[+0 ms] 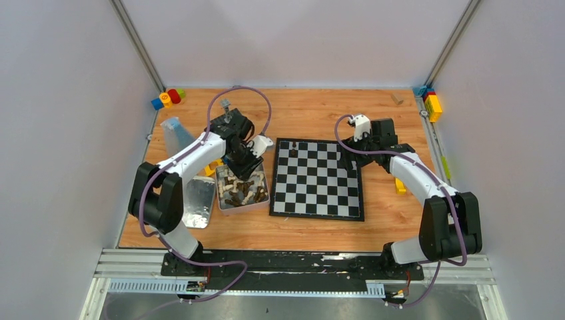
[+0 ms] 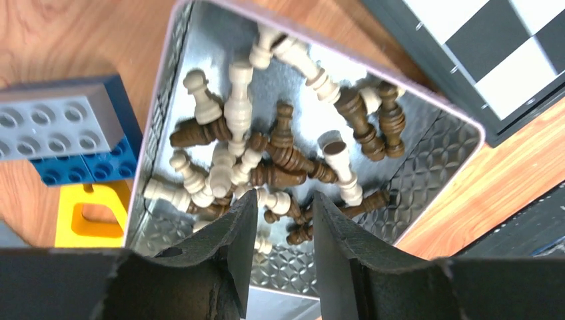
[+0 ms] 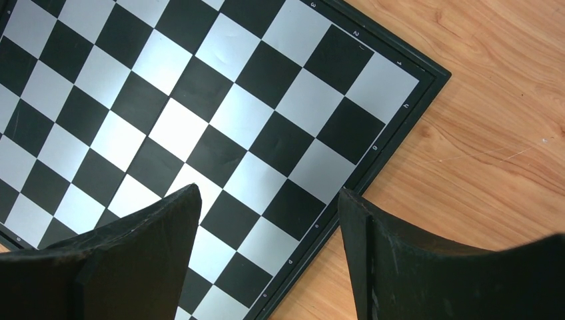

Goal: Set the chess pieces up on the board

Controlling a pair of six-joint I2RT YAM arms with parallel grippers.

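Note:
The chessboard (image 1: 316, 210) lies flat in the middle of the table, with a couple of dark brown pieces (image 1: 294, 149) on its far left squares. To its left, a box (image 1: 242, 209) holds a jumble of cream pieces (image 2: 238, 107) and dark brown pieces (image 2: 360, 123), most lying on their sides. Above this box hangs my left gripper, its fingers apart; pieces show beneath the gap, none clearly held. Over the board's right edge, my right gripper is open, with only board squares seen between its fingers.
A blue and grey toy block (image 2: 60, 130) and a yellow one (image 2: 93, 213) sit close beside the box's left wall. A silver metal tray (image 1: 198, 203) lies left of the box. Bare wood (image 1: 320, 110) stretches behind the board.

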